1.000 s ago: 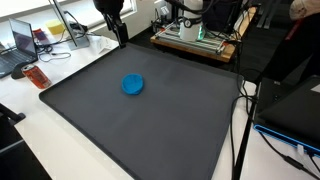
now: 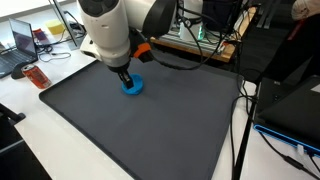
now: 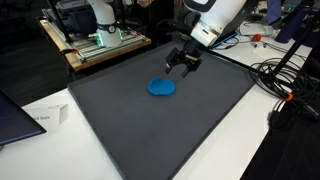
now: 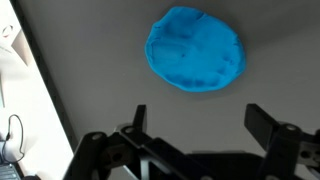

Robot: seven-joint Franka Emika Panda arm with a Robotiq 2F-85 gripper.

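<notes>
A round blue item [image 4: 195, 49], soft like cloth or a cap, lies flat on the dark grey table mat [image 4: 108, 80]. In exterior view 2 the blue piece [image 3: 161, 87] rests near the mat's middle. My gripper [image 2: 127, 82] is over its back edge in exterior view 1, overlapping it in the picture. Seen from the wrist, the open gripper has its two fingers wide apart, with bare mat between them and the blue item beyond the fingertips. Whether the fingers touch the mat I cannot tell.
A red can [image 2: 36, 76] and a laptop [image 2: 14, 63] are at the left of exterior view 1. Black cables [image 3: 278, 78] run along one side of the mat. The front of the mat is clear.
My arm has come forward and down from the back of the mat toward the blue item. The blue item has stayed in place.
</notes>
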